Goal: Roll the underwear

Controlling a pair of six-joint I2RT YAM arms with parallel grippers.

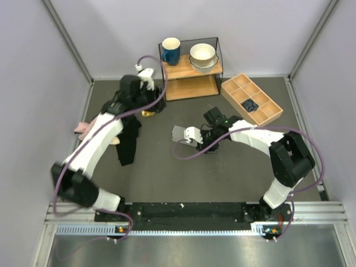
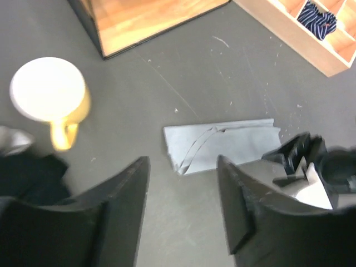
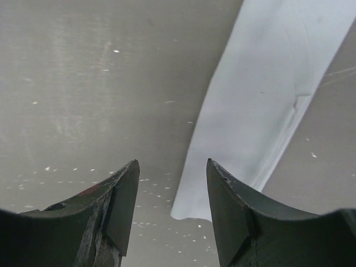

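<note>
A light grey folded cloth [image 2: 200, 144], long and flat, lies on the dark table, with a crease along one edge. My right gripper is low over one end of it in the right wrist view, fingers apart with the cloth's end corner visible between them. From the top view it hides part of the cloth. My left gripper is raised to the upper left of the cloth, blurred in the top view, its fingers apart and empty.
A yellow mug [image 2: 50, 89] and dark clothes [image 1: 127, 144] lie to the left. A wooden shelf [image 1: 192, 88] stands behind, a compartment box [image 1: 242, 86] at back right. The front middle of the table is clear.
</note>
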